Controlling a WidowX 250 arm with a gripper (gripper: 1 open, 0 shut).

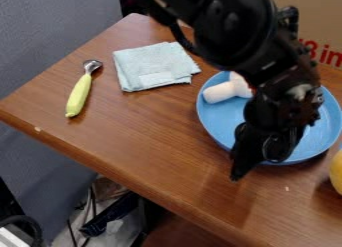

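A black robot arm reaches down from the top over a blue plate [315,139] on the right side of the wooden table. My gripper [243,161] hangs low at the front-left part of the plate, pointing down; whether its fingers are apart or closed is hard to tell. A white cylindrical object [225,90] lies on the plate behind the gripper, partly hidden by the arm.
A folded pale blue cloth [155,65] lies at the back. A scoop with a yellow-green handle [79,94] lies at the left. A yellow round object [335,173] is at the right edge. The table's front-middle is clear.
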